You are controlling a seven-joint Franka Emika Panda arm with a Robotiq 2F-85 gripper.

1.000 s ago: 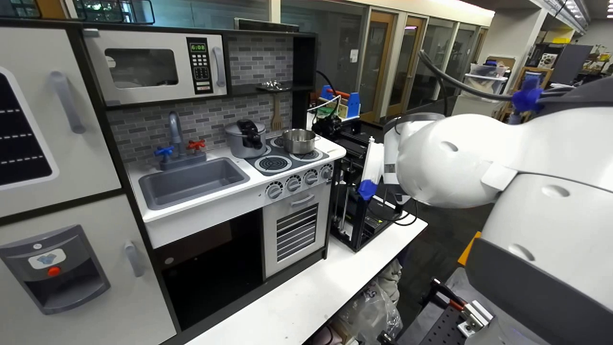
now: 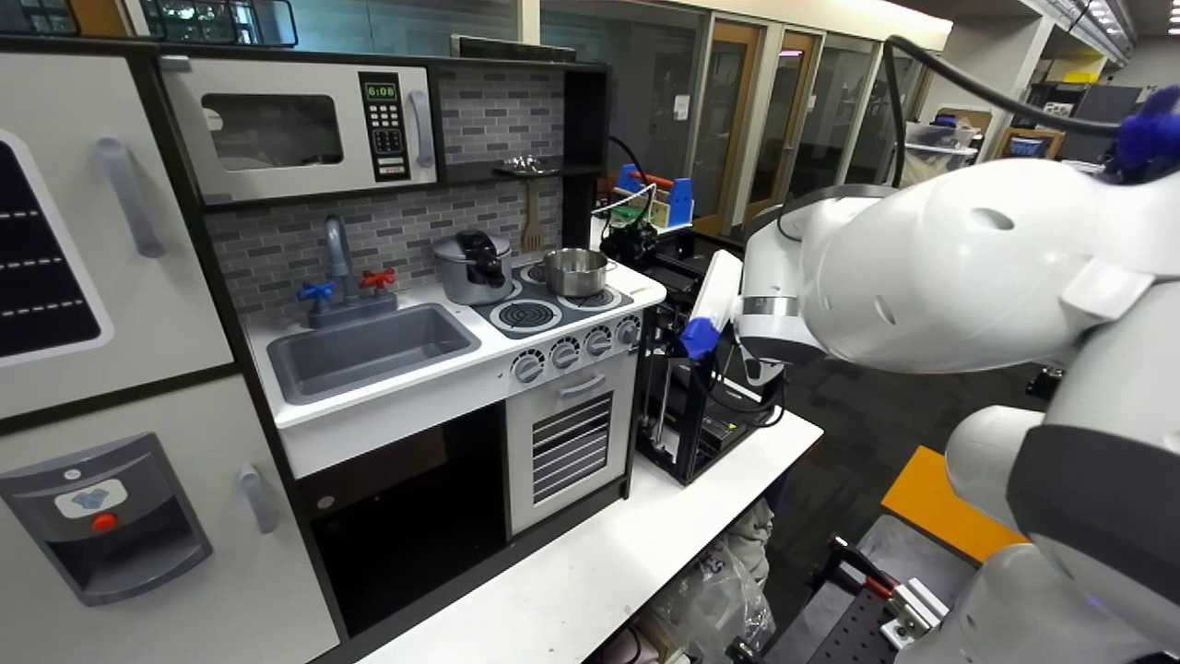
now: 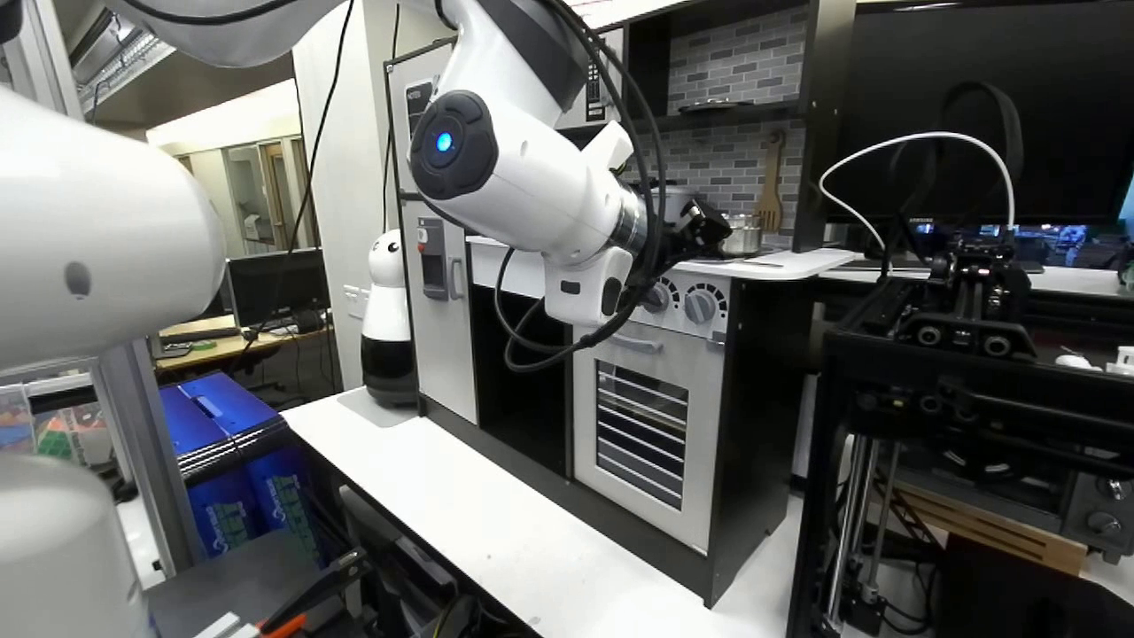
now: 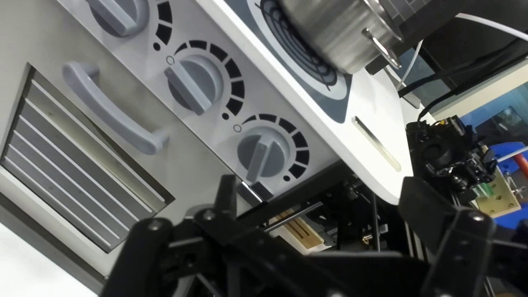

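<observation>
My gripper is open in the wrist view, its two black fingers wide apart and nothing between them. It faces the right front corner of the toy stove. The rightmost knob [image 4: 262, 152] lies just above and right of the left finger [image 4: 226, 195], its ridge set at a different angle from the neighbouring knob [image 4: 194, 84]. In the upper right, a steel pot [image 4: 336, 32] sits on a burner. Left of the knobs is the oven door handle [image 4: 114, 111]; the door looks shut. Exterior view 2 has the gripper partly hidden by cables.
A lidded grey pot [image 2: 473, 269] stands beside the sink [image 2: 371, 352]. Close to the stove's right side is a black 3D printer frame [image 3: 962, 372]. Cables [image 3: 532, 351] loop below my wrist. The white tabletop [image 3: 478, 500] before the oven is clear.
My arm has shifted in exterior view 1: the hand sits slightly higher and further left, and the forearm and upper links have changed pose. The kitchen items look unchanged.
</observation>
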